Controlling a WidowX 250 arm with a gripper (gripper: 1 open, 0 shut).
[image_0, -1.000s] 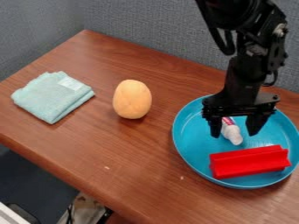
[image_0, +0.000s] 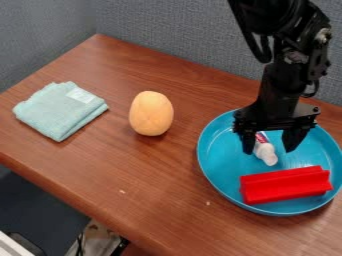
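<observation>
My black gripper (image_0: 269, 138) is open over a blue round plate (image_0: 219, 160) at the right of the table. Its two fingers straddle a small white tube with a red label (image_0: 266, 153), which lies on the plate. Whether they touch it I cannot tell. A red block-like object (image_0: 285, 184) lies on the front part of the plate.
An orange egg-shaped object (image_0: 151, 114) stands left of the plate. A folded light blue cloth (image_0: 60, 108) lies at the far left of the wooden table (image_0: 134, 200). Grey walls border the back. The table's middle front is clear.
</observation>
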